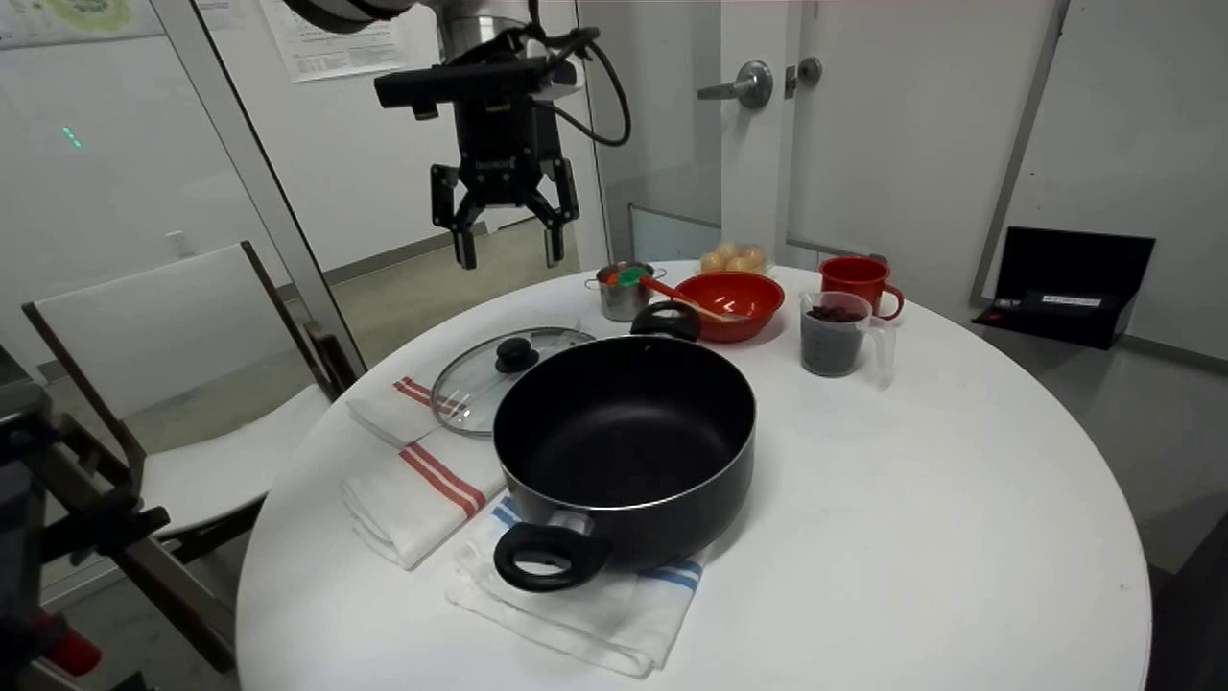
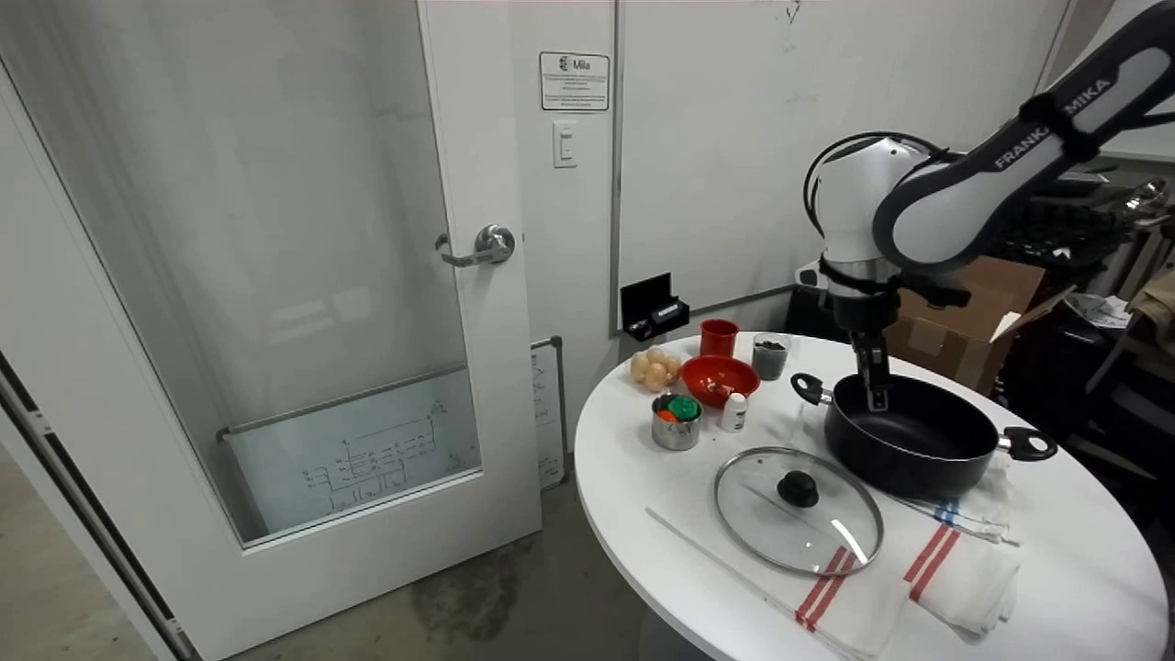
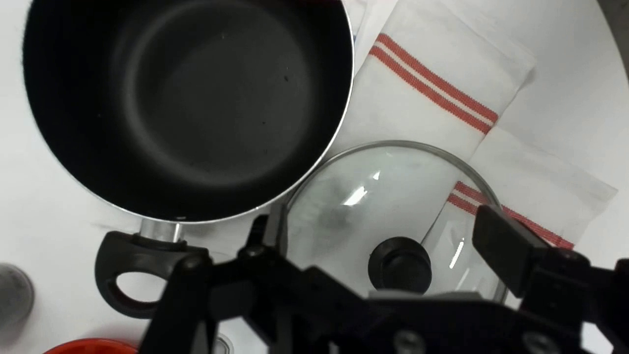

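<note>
My gripper (image 1: 508, 255) is open and empty, held in the air well above the table. From the wrist view, its spread fingers (image 3: 508, 250) lie on either side of the black knob of the glass lid (image 3: 354, 230), which is below them. The lid rests flat, partly over a white towel with red stripes (image 1: 443, 472). Beside it stands a black two-handled pot (image 1: 627, 420), uncovered and empty, on a blue-striped towel (image 1: 622, 610).
Behind the pot are a red bowl (image 1: 754, 301), a small metal pot (image 1: 623, 301), a measuring cup (image 1: 831, 351) with dark contents, a red mug (image 1: 854, 276) and several egg-like things (image 2: 655, 370). A small white bottle (image 2: 734, 413) stands near the bowl. The table's right side is clear.
</note>
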